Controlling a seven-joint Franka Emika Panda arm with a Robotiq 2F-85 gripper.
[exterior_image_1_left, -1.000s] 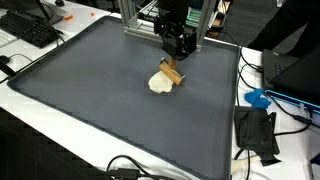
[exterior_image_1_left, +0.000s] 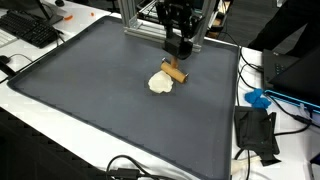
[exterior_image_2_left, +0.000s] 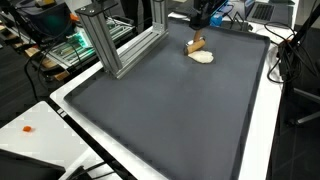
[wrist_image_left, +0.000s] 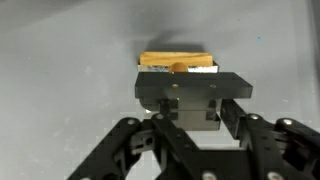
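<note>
A tan wooden piece (exterior_image_1_left: 174, 70) with an upright orange-brown post stands at the far part of the dark mat, under my gripper (exterior_image_1_left: 177, 50). My gripper points down and is shut on the top of the post. In exterior view 2 the wooden piece (exterior_image_2_left: 195, 46) shows below the black gripper. In the wrist view the piece's wooden edge (wrist_image_left: 177, 59) and a round orange end (wrist_image_left: 180, 68) show past a black bar, which hides most of the rest. A pale, flat, roundish thing (exterior_image_1_left: 160, 82) lies on the mat just beside the wooden piece.
The dark mat (exterior_image_1_left: 110, 95) is broadly clear to the left and front. A metal frame (exterior_image_2_left: 125, 45) stands at one mat edge. Off the mat lie a keyboard (exterior_image_1_left: 30, 28), a blue item (exterior_image_1_left: 258, 98), a black pouch (exterior_image_1_left: 256, 130) and cables.
My gripper and the wooden piece have shifted and turned slightly over the last second. The pale flat thing stays where it was.
</note>
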